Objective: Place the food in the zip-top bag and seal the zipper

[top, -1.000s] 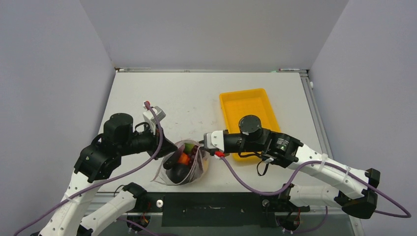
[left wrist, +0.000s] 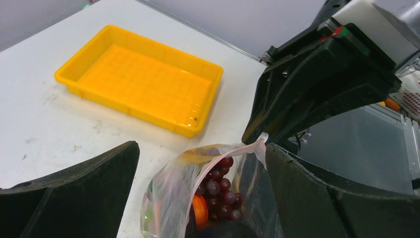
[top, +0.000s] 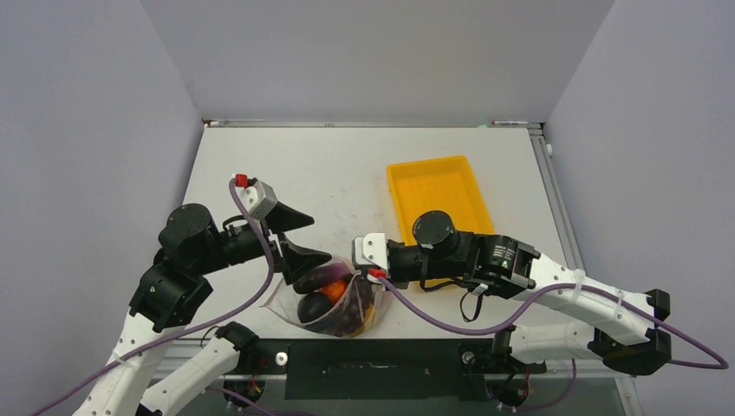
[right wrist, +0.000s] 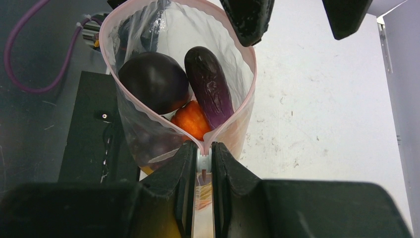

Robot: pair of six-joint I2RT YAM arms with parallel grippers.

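Note:
The clear zip top bag (top: 286, 308) with pink rim stands open at the table's front, holding an eggplant, a dark round food, an orange pepper and, in the left wrist view, red grapes (left wrist: 223, 198). My right gripper is shut on the bag's rim at the white zipper slider. My left gripper (top: 303, 238) is open above the bag, on its left, nothing between its fingers.
An empty yellow tray (top: 433, 186) lies behind my right arm. The back left of the white table (top: 286, 165) is clear. Grey walls stand either side.
My left gripper has opened and moved slightly left. My right gripper, with the bag's edge, has moved a little toward the front, and the bag has shifted with it.

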